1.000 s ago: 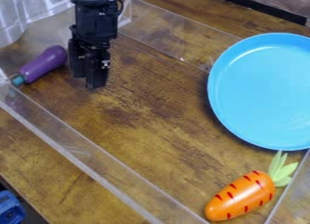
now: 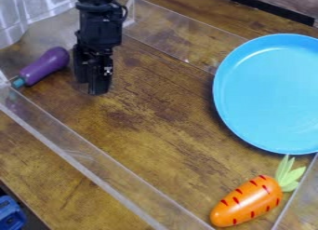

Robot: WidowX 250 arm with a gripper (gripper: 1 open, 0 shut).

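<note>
My black gripper (image 2: pixel 93 74) hangs low over the wooden table at the upper left, just right of a purple toy eggplant (image 2: pixel 43 66) with a green end. Its fingers are dark against the wood, and their spread is hard to make out. A blue plate (image 2: pixel 276 89) fills the right side. An orange toy carrot (image 2: pixel 248 198) with a pale green top lies at the lower right.
Clear plastic edging (image 2: pixel 93 173) borders the work area. A blue object (image 2: pixel 7 213) sits at the lower left corner. The middle of the table (image 2: pixel 155 131) is bare.
My gripper and wrist have shifted or turned very slightly. The eggplant, plate and carrot have not moved.
</note>
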